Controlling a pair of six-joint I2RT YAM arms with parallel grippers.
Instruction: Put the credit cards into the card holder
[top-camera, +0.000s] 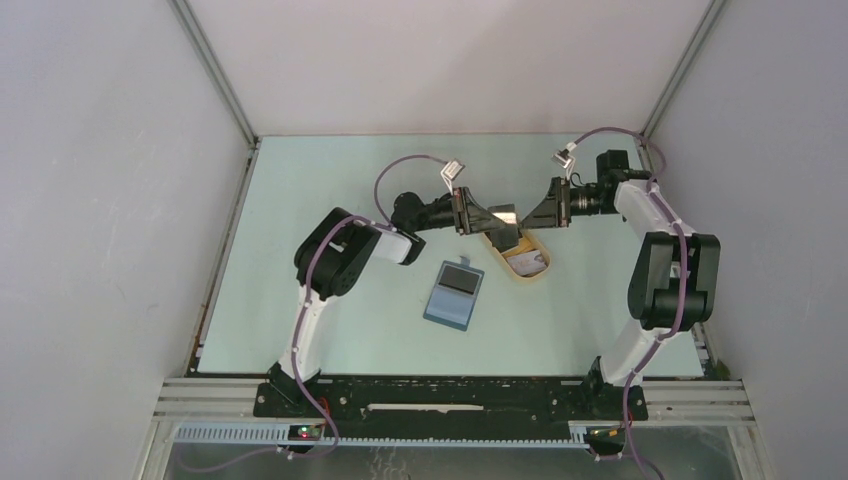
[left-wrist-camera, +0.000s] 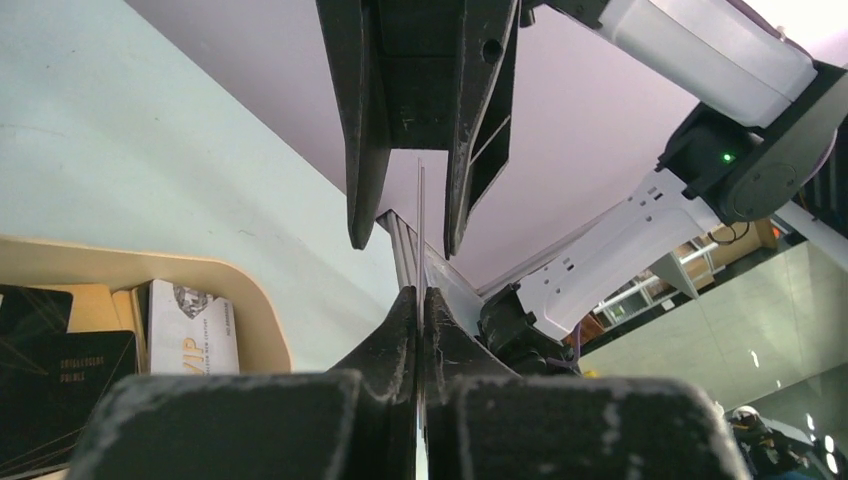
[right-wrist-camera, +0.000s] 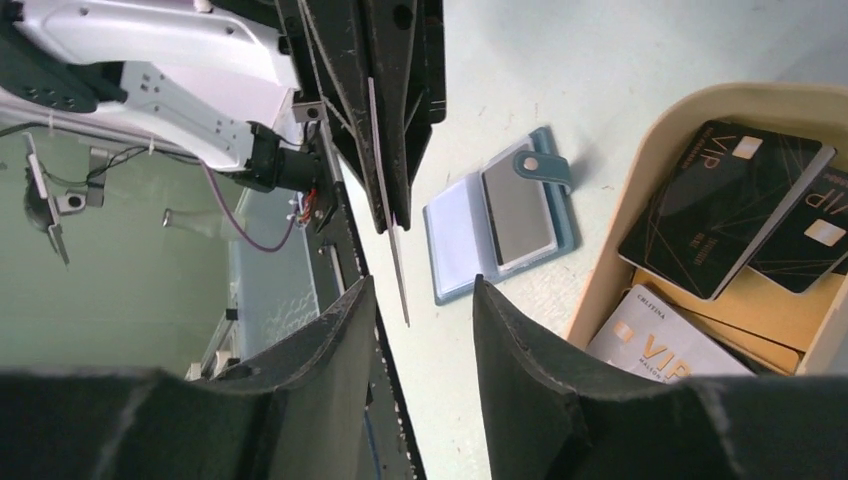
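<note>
My left gripper is shut on a card (left-wrist-camera: 421, 220), seen edge-on as a thin upright sheet above the tan box (top-camera: 540, 270). My right gripper stands open just right of that card, nothing between its fingers. The box holds black cards (right-wrist-camera: 720, 190) and white ones (right-wrist-camera: 660, 340). The blue card holder (top-camera: 449, 310) lies open on the table, left of and in front of the box.
The table (top-camera: 260, 250) is clear at the left and along the front. Both arms reach in from the sides toward the middle, their grippers close together over the box.
</note>
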